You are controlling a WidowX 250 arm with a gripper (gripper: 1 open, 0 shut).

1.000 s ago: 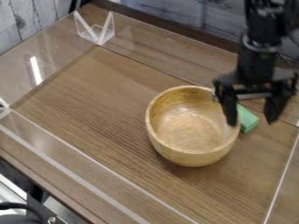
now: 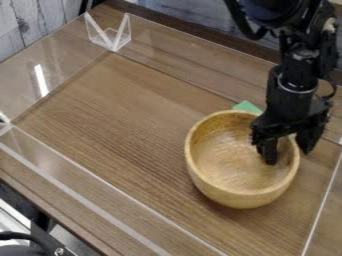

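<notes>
A large yellow bowl (image 2: pixel 230 170) rests on the wooden table at the right of centre, its inside empty apart from the fingers at its far right rim. My black gripper (image 2: pixel 281 145) is at that rim, fingers pointing down; it looks open, though the fingertips are partly hard to make out. A small green block (image 2: pixel 247 107) lies just behind the bowl, partly hidden by it.
The wooden table (image 2: pixel 100 140) is clear across its left and middle. A clear V-shaped stand (image 2: pixel 110 32) stands at the back left. Dark space lies beyond the left edge.
The green block was to the right of the bowl a second ago and is now visible behind it. The gripper has shifted at the rim.
</notes>
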